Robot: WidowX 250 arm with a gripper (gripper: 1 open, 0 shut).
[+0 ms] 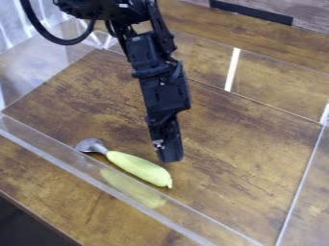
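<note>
My black gripper (167, 149) points down over the wooden floor of the enclosure, near the middle of the camera view, shut with nothing visible between its fingers. Below it and to the left lies a pale yellow-green, elongated object (139, 169), apart from the gripper. At that object's left end is a small metal spoon-like piece (90, 146).
Clear plastic walls (232, 72) border the wooden area (251, 159) on the sides, back and front. The floor to the right of the gripper and at the back left is clear. A dark bar (251, 12) lies beyond at the top right.
</note>
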